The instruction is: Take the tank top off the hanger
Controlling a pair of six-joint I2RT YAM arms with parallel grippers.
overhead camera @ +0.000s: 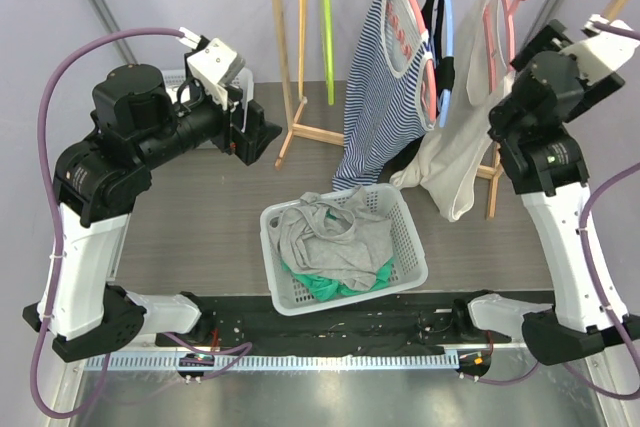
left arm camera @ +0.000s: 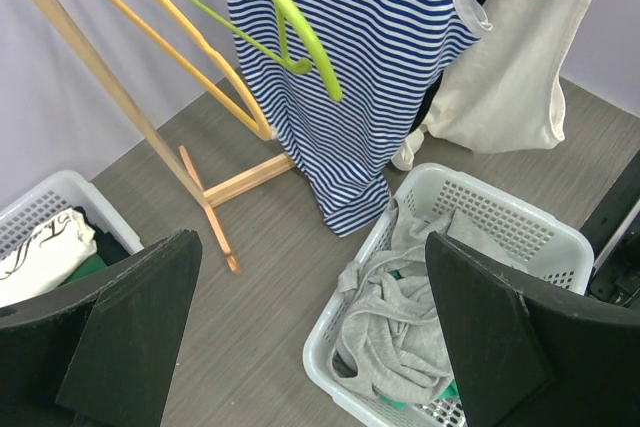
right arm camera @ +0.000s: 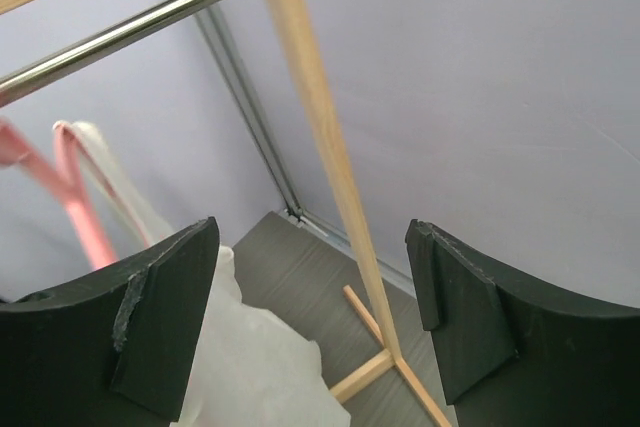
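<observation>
On the rail hangs a striped tank top (overhead camera: 370, 97) (left arm camera: 340, 97) on a pink hanger (overhead camera: 432, 87), beside a black garment on a blue hanger and a cream garment (overhead camera: 450, 167) (right arm camera: 270, 367) on pink hangers. My left gripper (overhead camera: 255, 132) is open, empty, left of the rail's garments and in front of a green hanger (left arm camera: 315, 57). My right gripper (overhead camera: 580, 67) is open at the rail's right end, with a pink hanger (right arm camera: 90, 227) and the cream garment left of it in the right wrist view.
A basket (overhead camera: 410, 247) holding grey and green clothes sits on the floor below. Another basket (left arm camera: 90, 197) stands at the back left. A wooden upright (right arm camera: 340, 177) of the rack rises beside my right gripper. The middle-left floor is clear.
</observation>
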